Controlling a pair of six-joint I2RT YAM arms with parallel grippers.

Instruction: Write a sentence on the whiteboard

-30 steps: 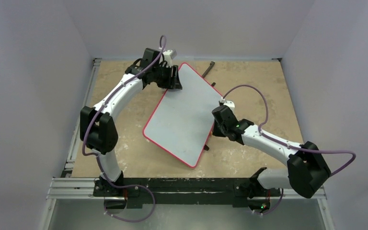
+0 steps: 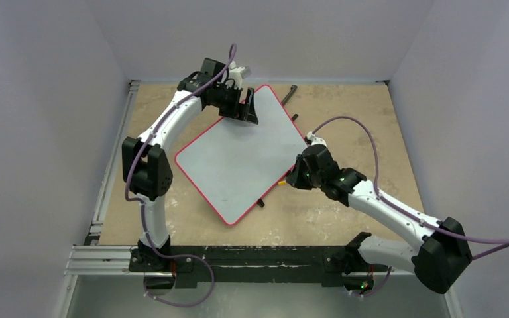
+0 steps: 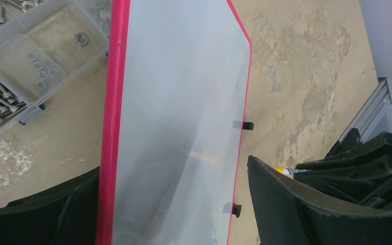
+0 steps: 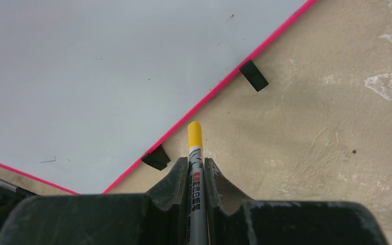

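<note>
The white, pink-edged whiteboard point(image 2: 238, 165) lies diagonally across the table, bare except for a few small specks and a faint short stroke at its lower part. At its upper-left edge my left gripper point(image 2: 246, 114) is open. In the left wrist view the board passes between its widely spaced fingers, one finger point(image 3: 286, 204) above the surface and the other partly hidden behind the pink edge. My right gripper is shut on a grey marker point(image 4: 196, 158) with a yellow tip. That tip points left, just off the board's lower-right edge, over bare table.
Black clips point(image 4: 254, 76) stick out along the board's right edge. A dark tool point(image 2: 289, 95) lies behind the board. In the left wrist view, a clear compartment box point(image 3: 56, 61) holds screws and nuts. Table to the right is free.
The board has turned clockwise, its lower end swinging left. My left gripper moved a little right with its fingers spreading. The right one turned a little to the left with the marker.
</note>
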